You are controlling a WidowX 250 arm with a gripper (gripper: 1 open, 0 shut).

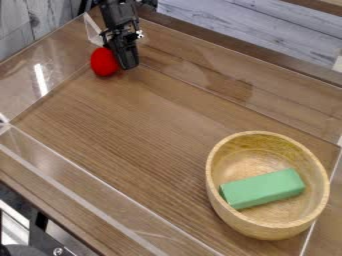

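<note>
At the upper left of the table, a red round object (103, 62) rests by my gripper (122, 59), which is black and reaches down from the top edge right beside it, touching or very close. The fingertips are small and dark, and I cannot see anything held between them.
A light wooden bowl (266, 218) holding a green block (262, 188) stands at the lower right. The wooden table (147, 135) is clear through the middle. A pale plank surface lies beyond its back edge, and grey boards line the left.
</note>
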